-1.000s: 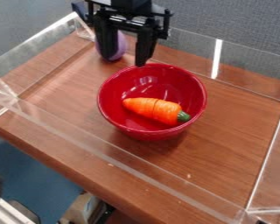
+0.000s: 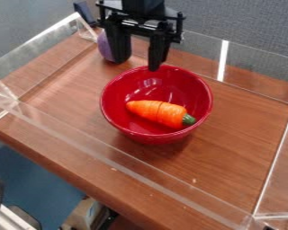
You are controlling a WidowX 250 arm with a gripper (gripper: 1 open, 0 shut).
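Note:
A red bowl (image 2: pixel 157 84) sits near the middle of the wooden table, with an orange carrot (image 2: pixel 157 110) lying inside it, green tip to the right. My black gripper (image 2: pixel 136 50) hangs at the top, over and just behind the bowl's back rim, its fingers apart with nothing seen between them. A purple object (image 2: pixel 105 47), possibly an eggplant, is partly hidden behind the gripper at the upper left.
Clear plastic walls (image 2: pixel 225 58) edge the table (image 2: pixel 62 126). Bare wood lies left, right and in front of the bowl. Dim floor and clutter show beyond the front left edge.
My gripper has shifted slightly to the right. The bowl and carrot have not moved.

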